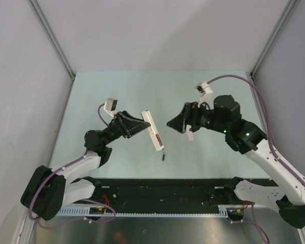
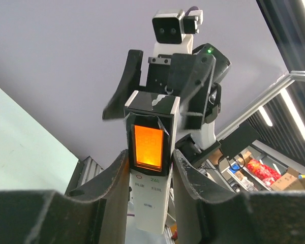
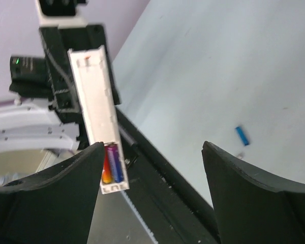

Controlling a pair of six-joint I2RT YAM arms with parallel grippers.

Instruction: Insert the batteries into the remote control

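The white remote (image 1: 151,129) is held upright by my left gripper (image 1: 143,125), which is shut on it; in the left wrist view it fills the space between the fingertips. In the right wrist view its battery bay shows two batteries (image 3: 113,163), red-orange and blue-purple, at the lower end. My right gripper (image 1: 174,124) stands open to the right of the remote, apart from it. Two small batteries lie on the table below, one dark and one blue, the blue one seen in the right wrist view.
A pale flat piece (image 1: 190,135), perhaps the cover, lies partly behind my right gripper. The table (image 1: 109,86) is otherwise clear, with a dark front edge.
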